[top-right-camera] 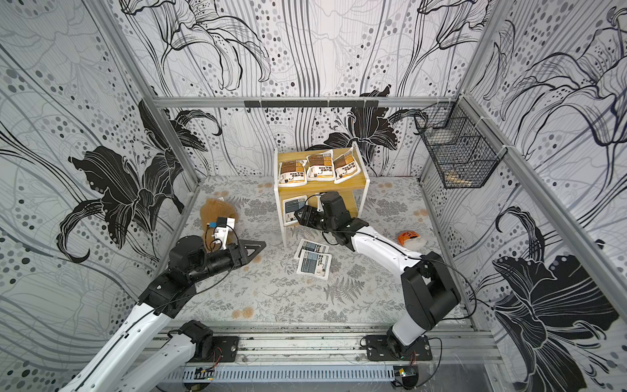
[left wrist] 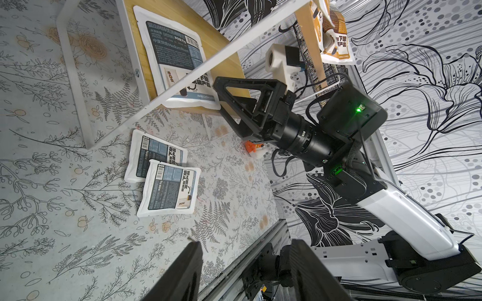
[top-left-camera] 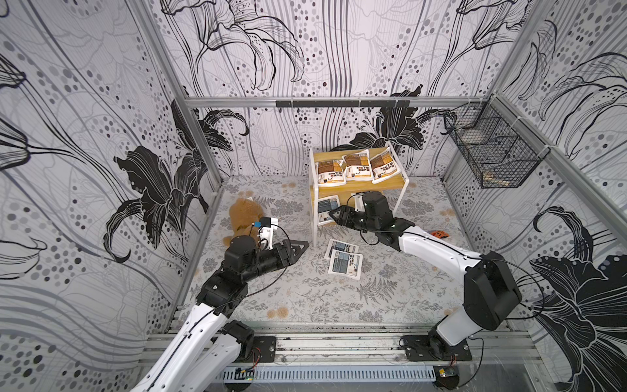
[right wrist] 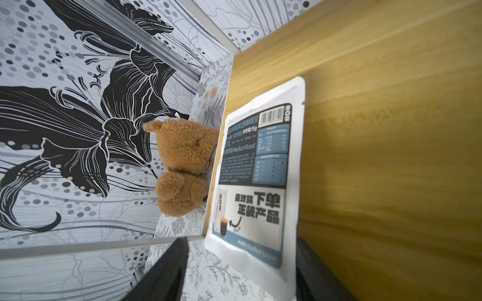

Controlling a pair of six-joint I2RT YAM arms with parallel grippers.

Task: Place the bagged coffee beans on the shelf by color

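Note:
A white coffee bag with a blue and dark label (right wrist: 253, 155) lies on the wooden lower board (right wrist: 381, 150) of the shelf, at its left end. My right gripper stands open around the bag's front end, its blurred fingers (right wrist: 170, 273) spread apart. Two more blue-label bags, a front one (top-left-camera: 345, 264) and a partly covered one (left wrist: 160, 150), overlap on the table before the shelf. Orange-brown bags (top-left-camera: 357, 166) fill a row of three on the upper board. Left of the shelf, my left gripper is open and empty.
White shelf posts (top-left-camera: 314, 219) stand close to both grippers. A brown plush toy (top-left-camera: 245, 215) sits left of the shelf, and an orange object (top-right-camera: 408, 236) lies to the right. The lower board is bare right of the bag.

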